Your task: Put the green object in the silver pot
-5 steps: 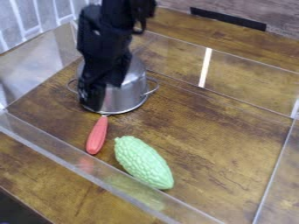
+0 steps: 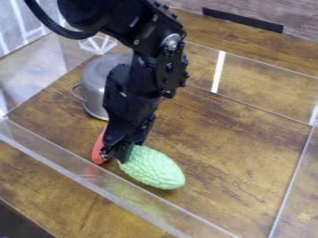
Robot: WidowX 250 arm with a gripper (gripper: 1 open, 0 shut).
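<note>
The green bumpy vegetable lies on the wooden table, near the low clear front wall. My black gripper is down at the vegetable's upper-left end, its fingers overlapping that end in the view. Nothing is lifted; how far apart the fingers stand is hidden by their dark shape and the viewing angle. Behind the arm, at the upper left, stands the silver pot, largely covered by the arm. The vegetable is outside the pot.
Partly behind the gripper is a red elongated object, close to the vegetable's left end. A clear wall runs along the table's near side. The table's right half is bare apart from white line markings.
The arm has come down and toward the camera, from over the pot to the vegetable's upper-left end. The vegetable has turned a little, its right end now farther back, and the red object lies where it was; the pot is now more covered.
</note>
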